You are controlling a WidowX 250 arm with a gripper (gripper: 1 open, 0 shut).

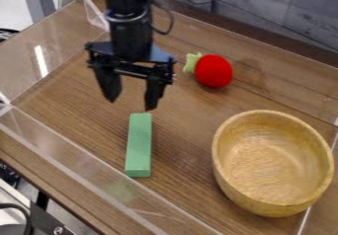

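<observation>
My gripper (125,99) hangs from the top centre over the left-middle of the table, its two dark prongs apart and open, with nothing visible between them. A green elongated block (140,144) lies on the wooden table just below and right of the gripper. A red round object (212,72) with a small green part sits at the upper right, partly beside the arm.
A yellow bowl (271,158) fills the lower right of the table. The left side of the wooden table (53,111) is clear. Dark cables show at the lower left corner.
</observation>
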